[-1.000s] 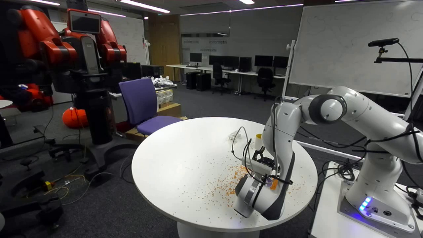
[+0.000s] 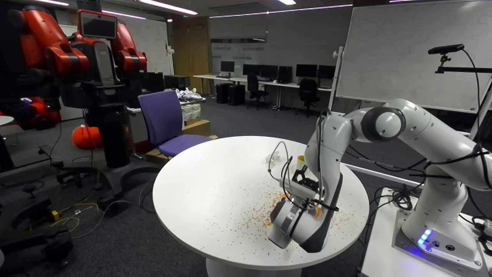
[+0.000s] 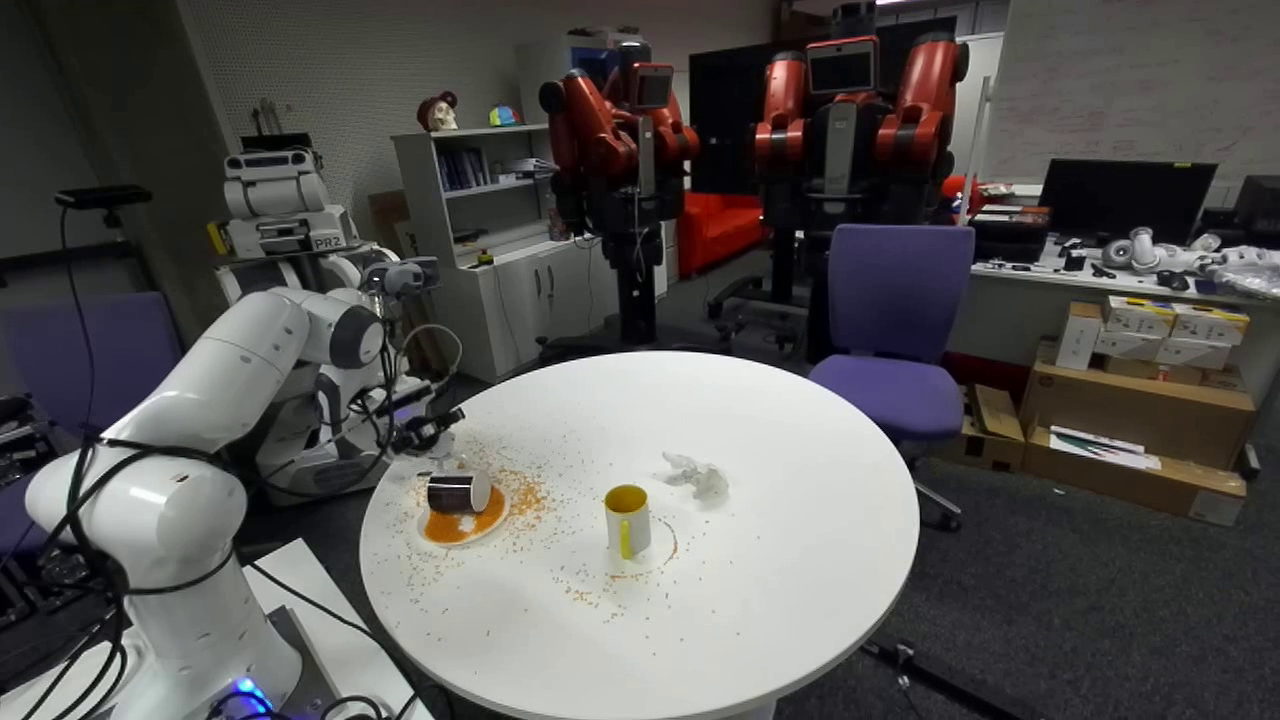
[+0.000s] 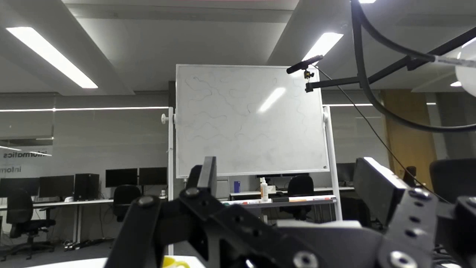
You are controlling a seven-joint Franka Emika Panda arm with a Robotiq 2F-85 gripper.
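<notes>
My gripper is open, its two dark fingers wide apart with only the room's far side visible between them. Near the table's left edge in exterior view 2, the gripper [image 3: 438, 428] is just behind a dark cup [image 3: 452, 493] that lies on its side. Under that cup is a plate [image 3: 445, 540] covered in orange grains. A white mug [image 3: 626, 523] with a yellow inside and handle stands upright towards the middle, apart from the gripper. In exterior view 1 my arm hides most of the plate and the cup.
Orange grains [image 3: 524, 496] are scattered over the white round table [image 3: 768, 576] around the plate and mug. Crumpled clear plastic [image 3: 699, 478] lies behind the mug. The table's right third is clear. A purple chair [image 3: 897, 336] stands by the far edge.
My hand and wrist have shifted slightly to the left and up in exterior view 1. Nothing on the table has visibly moved.
</notes>
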